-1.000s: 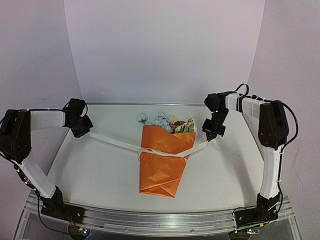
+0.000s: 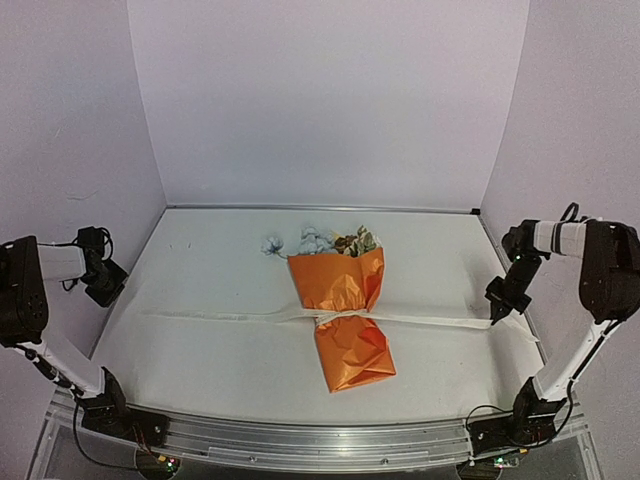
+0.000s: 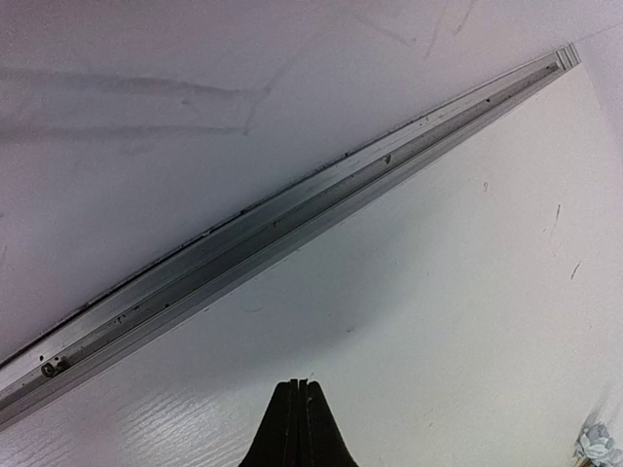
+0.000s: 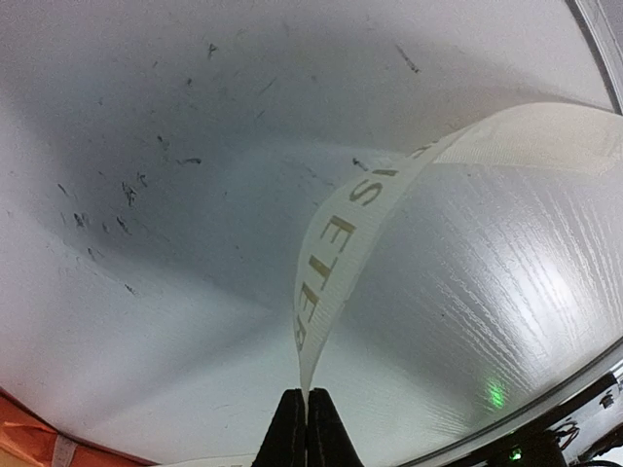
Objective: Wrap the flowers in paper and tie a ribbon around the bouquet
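Observation:
Near the middle of the table lies the orange-wrapped bouquet [image 2: 345,285], its waist drawn in by a white ribbon [image 2: 430,320] that crosses it. Blue-grey flowers [image 2: 315,242] and brownish-green ones [image 2: 355,243] show above the wrap. My right gripper is shut on the ribbon by the right side, with a printed tail of it curving away beyond the fingers. At the left edge my left gripper is shut, and nothing shows between its fingertips. The ribbon's left stretch lies loose, its end apart from that gripper. How the ribbon crosses at the waist is too small to tell.
Walls rise at the back and both sides, and a metal rail [image 2: 330,432] runs along the front. The white table [image 2: 220,370] is bare to either side of the bouquet except for the ribbon.
Both grippers have moved outward, the right also downward. The ribbon has pulled in the wrap's waist. Its left end has come away from my left gripper, and the bouquet's lower part has swung right.

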